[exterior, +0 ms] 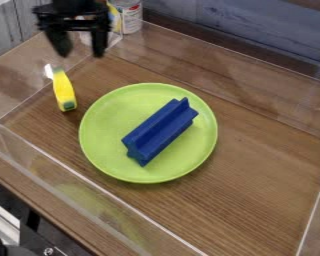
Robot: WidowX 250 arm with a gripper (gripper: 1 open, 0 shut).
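My gripper point(73, 30) is a dark, motion-blurred shape at the top left, above and behind a yellow object point(63, 90) with a white tip that lies on the wooden table. It stands open; nothing shows between its blurred fingers. A blue elongated object point(160, 131) lies diagonally on a round green plate point(107, 155) in the middle of the table.
A can point(125, 17) stands at the top, partly behind the gripper. The table point(256, 190) is bare to the right of the plate and along the front.
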